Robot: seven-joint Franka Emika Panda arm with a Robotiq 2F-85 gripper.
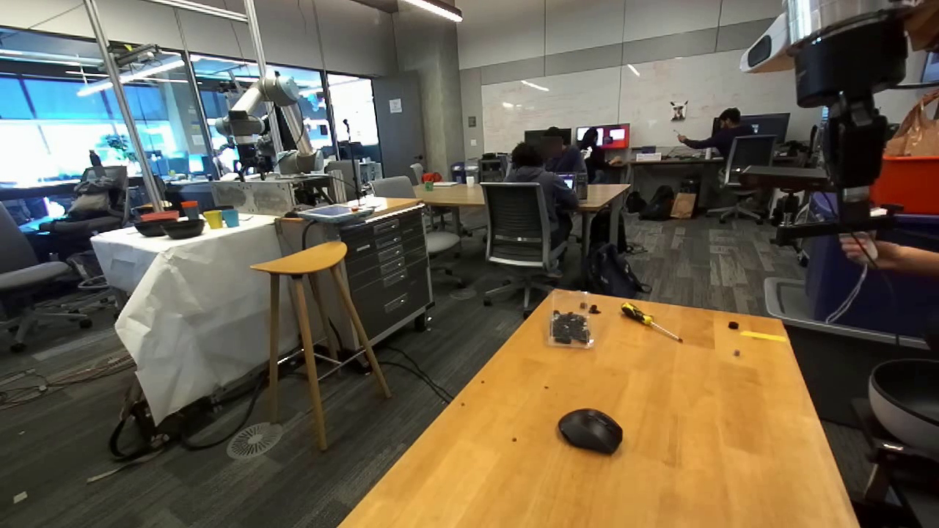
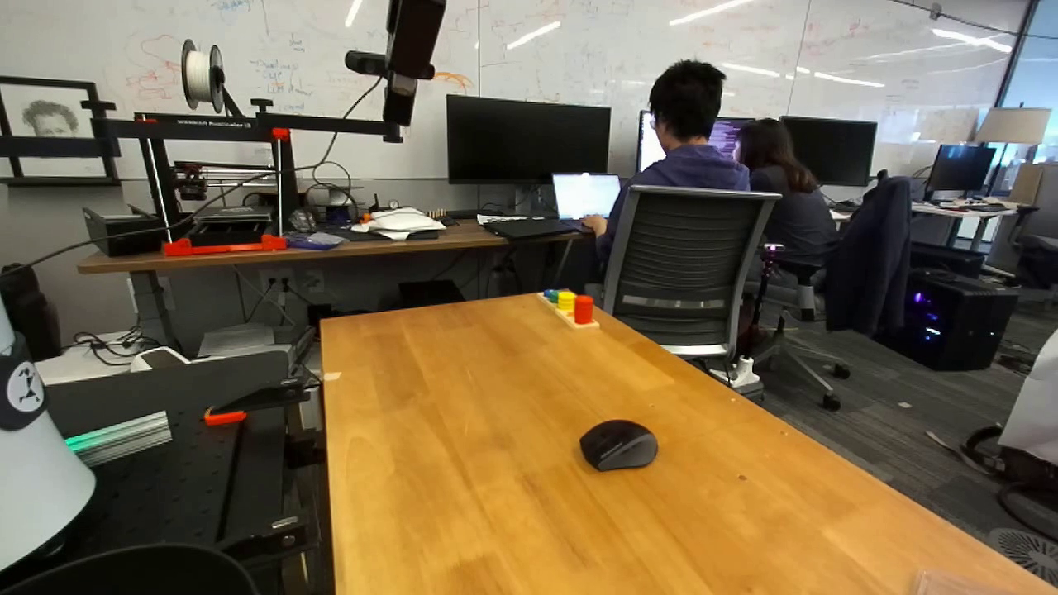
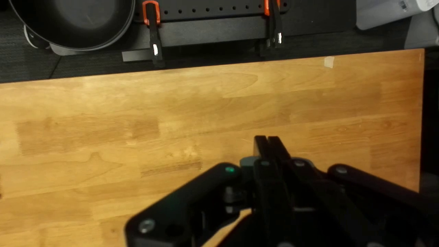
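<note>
My gripper is shut over the wooden table [image 3: 103, 123]; its two dark fingertips meet in the wrist view, and nothing shows between them. High above the table's right side, the dark gripper [image 1: 852, 220] hangs pointing down in exterior view 1. In exterior view 2 the lower end of the gripper [image 2: 399, 109] appears near the top. A black computer mouse [image 1: 590, 431] lies on the table, well away from the gripper. The same mouse [image 2: 619, 445] is seen from another side in exterior view 2.
A clear box of black pieces [image 1: 570, 327] and a yellow-black screwdriver [image 1: 649, 320] lie on the table. Coloured stacking pegs [image 2: 573, 309] stand at one edge. A black pan [image 3: 84, 18] sits beside the table. A person's hand [image 1: 867, 251] appears near the gripper. Much tabletop is clear.
</note>
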